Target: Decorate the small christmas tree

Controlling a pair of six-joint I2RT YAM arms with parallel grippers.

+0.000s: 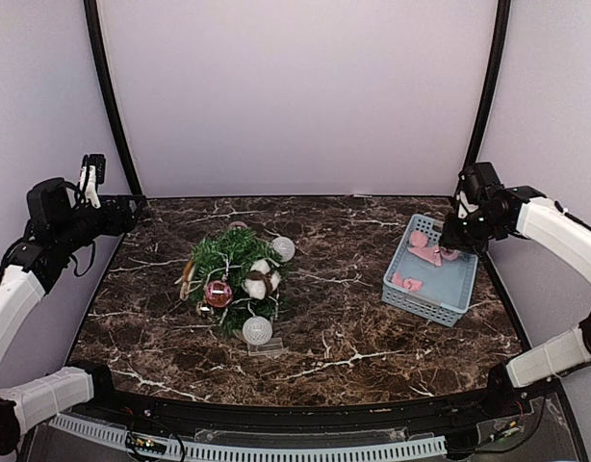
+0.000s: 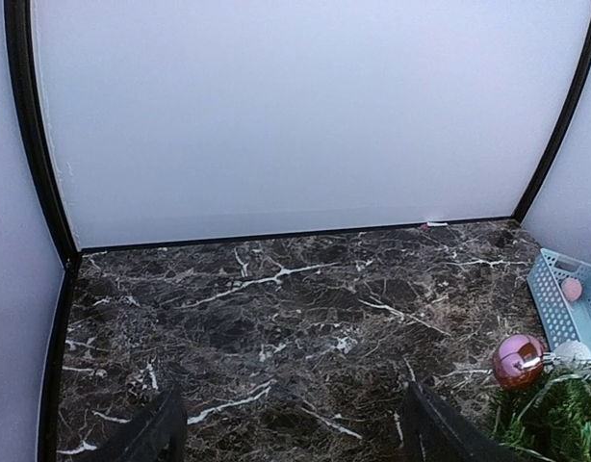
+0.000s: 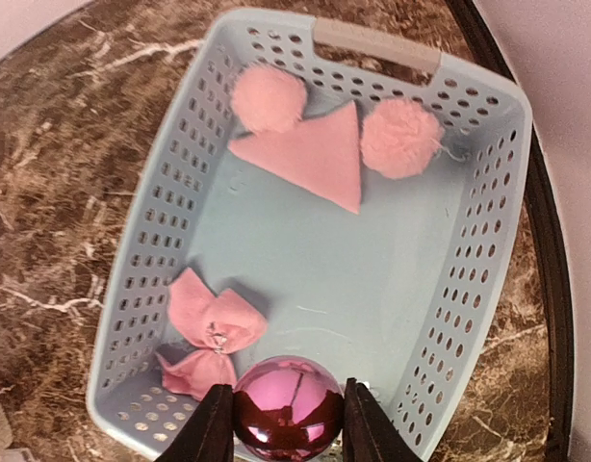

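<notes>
The small tree [image 1: 228, 265] stands left of centre, hung with pink and white baubles and a cotton flower. My right gripper is part open around a shiny pink bauble [image 3: 288, 399], held over the lower end of the blue basket [image 3: 324, 250]. Inside the basket are a pink bow [image 3: 218, 322], a pink triangle [image 3: 315, 154] and two pink pompoms [image 3: 401, 135]. My left gripper [image 1: 122, 212] hangs at the far left, above the table edge; its fingertips in the left wrist view are dark and too indistinct to show what is between them.
The dark marble table [image 1: 344, 346] is clear between tree and basket and at the back. A small clear piece [image 1: 267, 346] lies at the tree's front. White walls enclose the sides and back.
</notes>
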